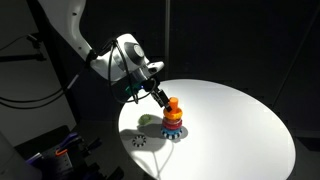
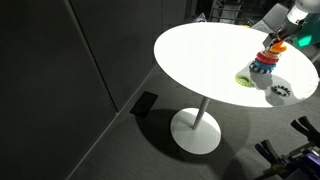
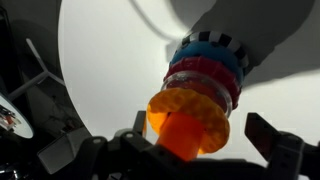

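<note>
A stacking toy stands upright on the white table, its orange top (image 1: 173, 104) above several coloured rings, with a blue base (image 1: 171, 134) at the bottom. In the wrist view the orange top (image 3: 181, 134) lies between the spread fingers of my open gripper, with red and clear rings behind it and a black-and-white checkered edge on the blue base. From the side, my gripper (image 1: 163, 98) is angled down at the upper left of the toy. Whether a finger touches the orange top, I cannot tell.
A green ring (image 1: 144, 119) and a black-and-white ring (image 1: 139, 141) lie flat on the table to the left of the toy in exterior view 1. The round white table (image 2: 195, 50) has wide bare room away from the toy.
</note>
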